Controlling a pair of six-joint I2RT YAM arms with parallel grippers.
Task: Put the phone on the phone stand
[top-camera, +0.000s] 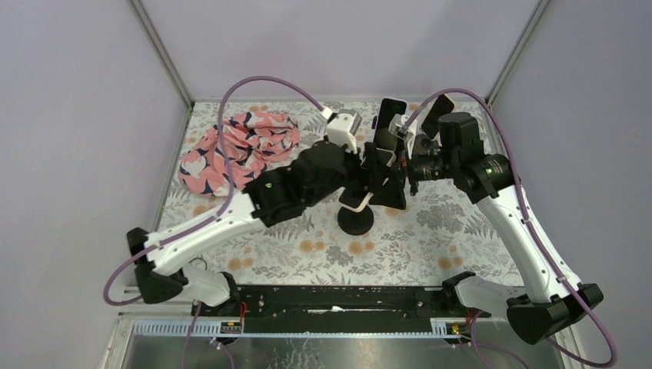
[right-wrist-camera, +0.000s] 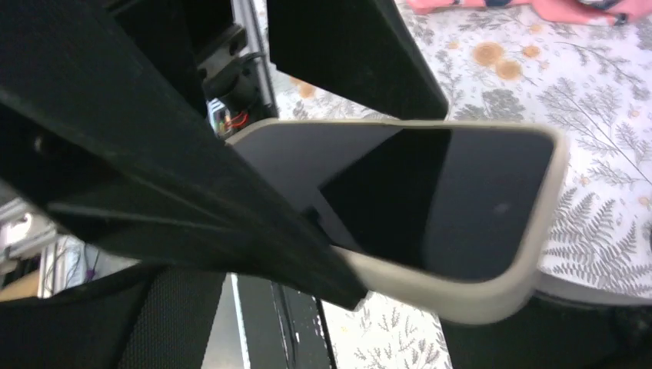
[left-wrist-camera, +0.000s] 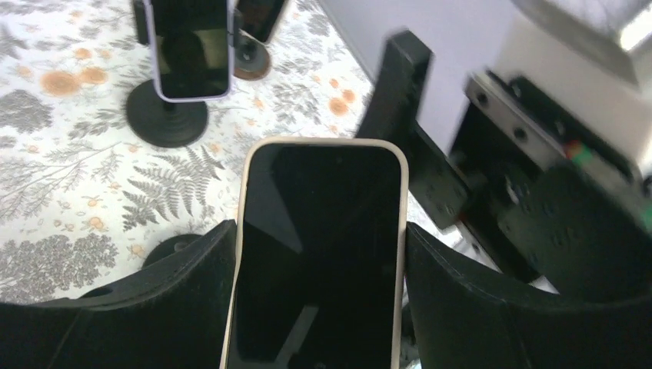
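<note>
A black phone with a cream frame is held upright between the fingers of my left gripper, shut on it. From above, the phone is over the centre stand, whose top is hidden. My right gripper faces it from the right. In the right wrist view the phone lies across the open fingers of my right gripper; whether they touch it is unclear.
Two stands holding phones stand at the back right. A pink patterned cloth lies at back left. The front middle table is clear.
</note>
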